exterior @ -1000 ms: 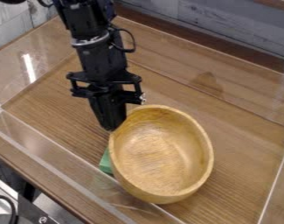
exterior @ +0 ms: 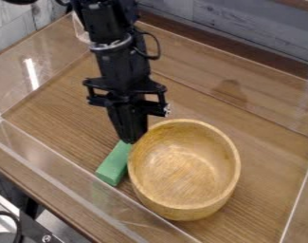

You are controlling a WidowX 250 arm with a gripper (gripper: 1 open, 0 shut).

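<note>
My black gripper (exterior: 131, 125) reaches down from the top to just above the far-left rim of a wooden bowl (exterior: 182, 171); it looks shut, with nothing visible held. A green block (exterior: 113, 165) lies on the table against the bowl's left side, below the gripper.
The wooden table (exterior: 251, 114) has free room behind and left of the gripper. A pale wall (exterior: 232, 28) runs along the back. The table's near edge is at the lower left, and a clear object (exterior: 82, 28) stands at the back left, partly hidden.
The bowl has shifted slightly right, showing more of the green block. The gripper has moved slightly right with it.
</note>
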